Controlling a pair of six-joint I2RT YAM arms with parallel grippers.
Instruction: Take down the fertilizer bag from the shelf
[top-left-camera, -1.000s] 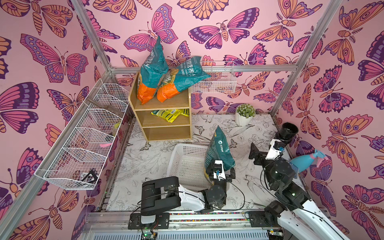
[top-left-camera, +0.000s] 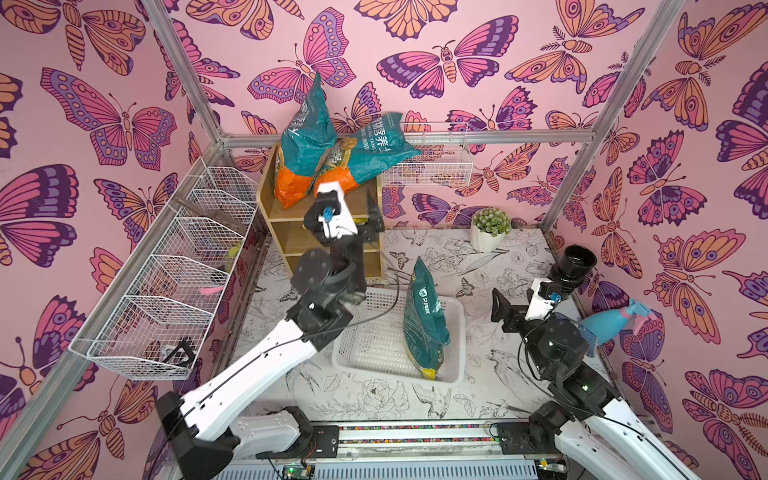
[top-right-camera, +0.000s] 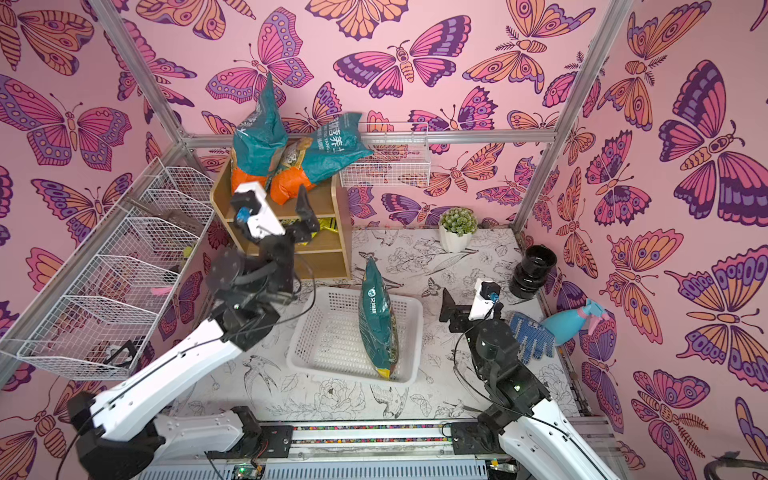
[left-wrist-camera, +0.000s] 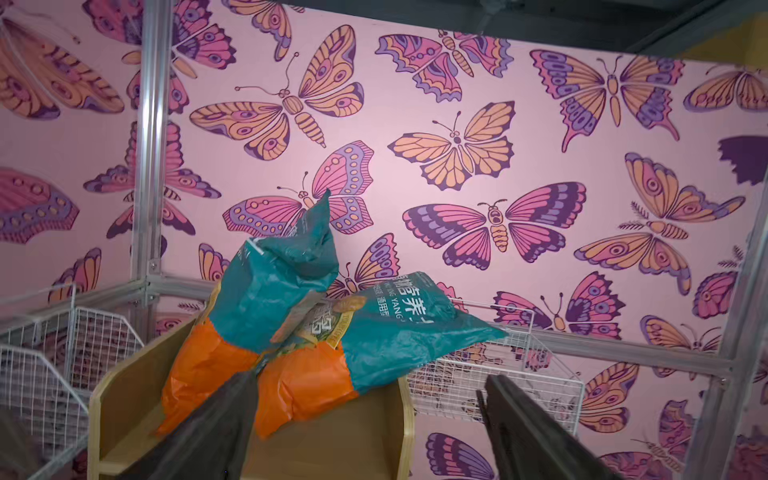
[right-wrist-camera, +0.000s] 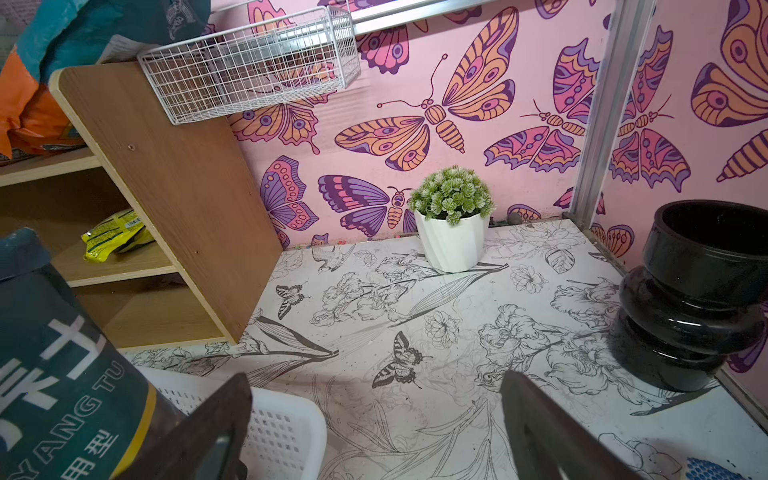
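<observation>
Two teal and orange bags lie on the top of the wooden shelf (top-left-camera: 326, 269): a left bag (left-wrist-camera: 252, 296) leaning upright, and a right bag (left-wrist-camera: 384, 336) tilted over with its teal end past the shelf's right side. Yellow packets (right-wrist-camera: 116, 234) rest on the middle level, mostly hidden in the top left view. My left gripper is open in front of the shelf, nothing between its fingers, apart from the bags. A third teal bag (top-left-camera: 425, 320) stands in the white basket (top-left-camera: 352, 352). Open and empty, my right gripper hangs right of that basket.
Wire baskets (top-left-camera: 152, 316) line the left wall; another wire basket (right-wrist-camera: 256, 68) hangs right of the shelf. A potted plant (right-wrist-camera: 452, 216), black pot (right-wrist-camera: 692, 296) and blue spray bottle (top-right-camera: 566, 321) stand to the right. Between shelf and plant the table is clear.
From beside the bag in the basket, my left arm has swung left and forward to the shelf, its fingers opening wider. That bag has shifted slightly left. The right arm has barely moved.
</observation>
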